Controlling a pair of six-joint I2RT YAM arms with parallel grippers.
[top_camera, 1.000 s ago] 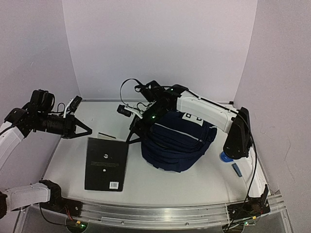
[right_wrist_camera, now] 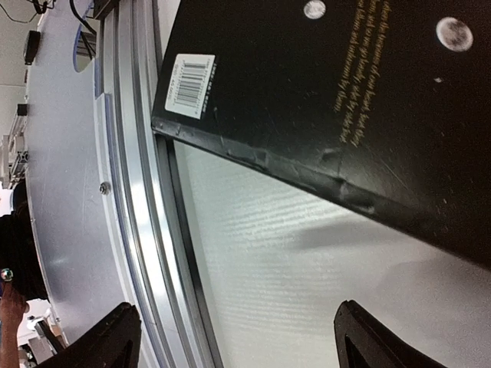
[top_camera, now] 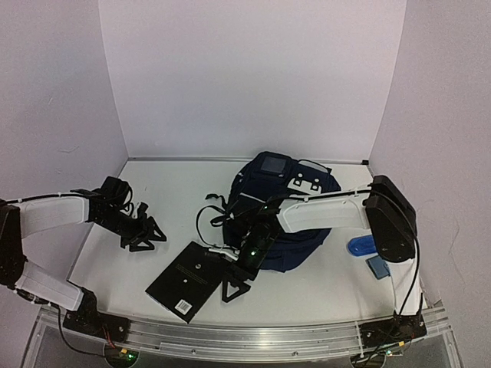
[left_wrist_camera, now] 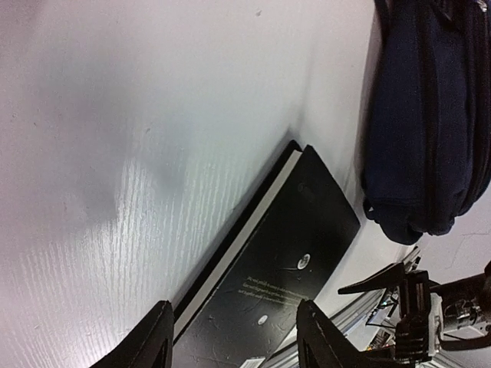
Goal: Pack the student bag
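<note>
A black book point(top_camera: 186, 281) lies flat on the white table, turned at a slant, its barcode corner toward the front edge. Behind it to the right stands the dark blue bag point(top_camera: 285, 249), partly covered by my right arm. My left gripper point(top_camera: 157, 236) is open to the left of the book; in the left wrist view the book point(left_wrist_camera: 265, 261) reaches beyond its spread fingertips. Just right of the book hangs my right gripper point(top_camera: 236, 291), open too. Between its wide-set fingers the right wrist view shows bare table, with the book's long edge point(right_wrist_camera: 337, 188) farther off.
At the right side of the table lie a blue case point(top_camera: 361, 245) and a small dark blue item point(top_camera: 377, 267). A metal rail point(top_camera: 253, 337) runs along the front edge. The table's left back area is clear.
A second ago the book was raised between the two grippers; now it lies flat. Both grippers have let go. The right one moved toward the front right, the left one down and slightly right.
</note>
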